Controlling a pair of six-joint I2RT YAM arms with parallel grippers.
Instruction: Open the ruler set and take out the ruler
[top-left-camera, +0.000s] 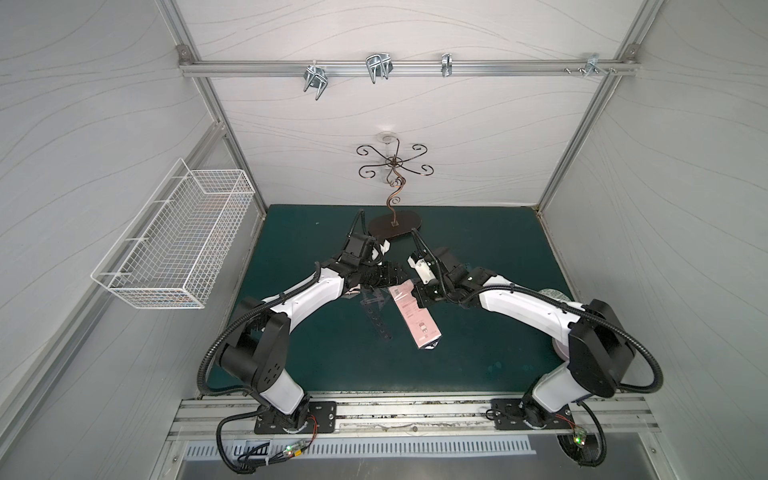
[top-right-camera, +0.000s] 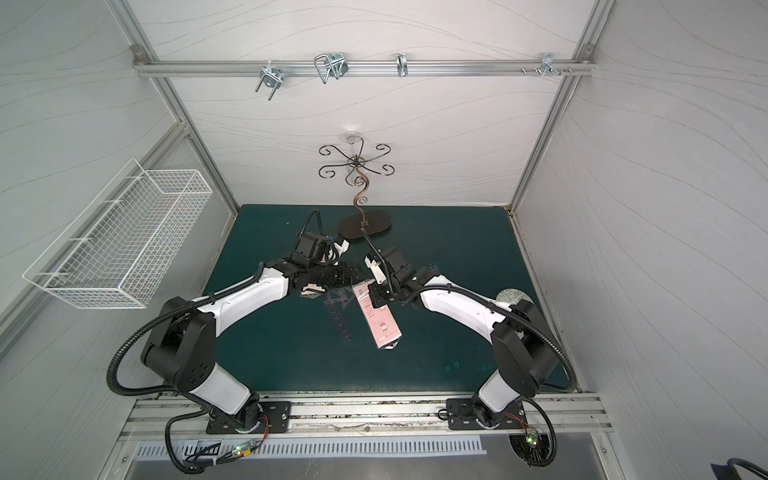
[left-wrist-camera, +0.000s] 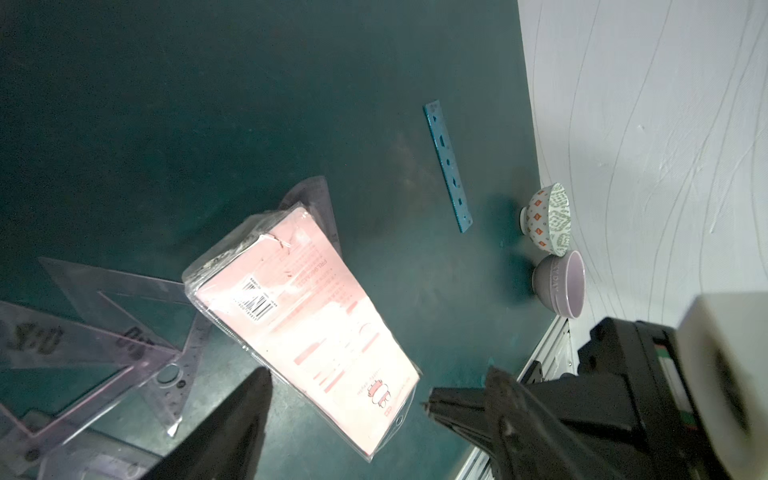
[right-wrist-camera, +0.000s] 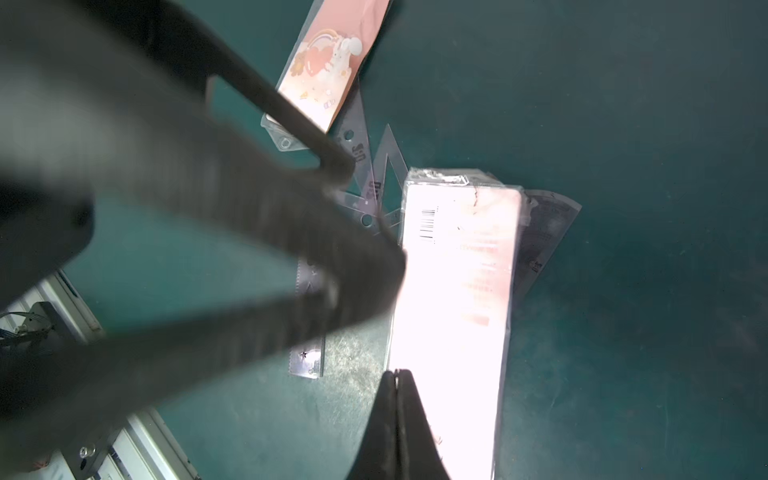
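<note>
The pink ruler-set pack (top-left-camera: 417, 317), in a clear sleeve, lies slanted near the table's middle with its barcode side up. In the left wrist view, the two fingers of my left gripper stand apart, with the pack (left-wrist-camera: 308, 324) below and between them but not gripped. My right gripper is shut, its tips over the pack's lower part; nothing shows between them. Clear triangle rulers (left-wrist-camera: 120, 300) lie beside the pack, and a rounded clear piece (right-wrist-camera: 545, 232) sticks out from under its edge. Whether anything remains inside the pack is hidden.
A second pink pack with a bunny picture (right-wrist-camera: 328, 64) lies beyond the triangles. A straight clear ruler (right-wrist-camera: 308, 352) rests nearby. Two bowls (left-wrist-camera: 548, 220) stand by the wall, with a blue strip (left-wrist-camera: 449, 168) short of them. A metal stand (top-left-camera: 394, 222) occupies the back.
</note>
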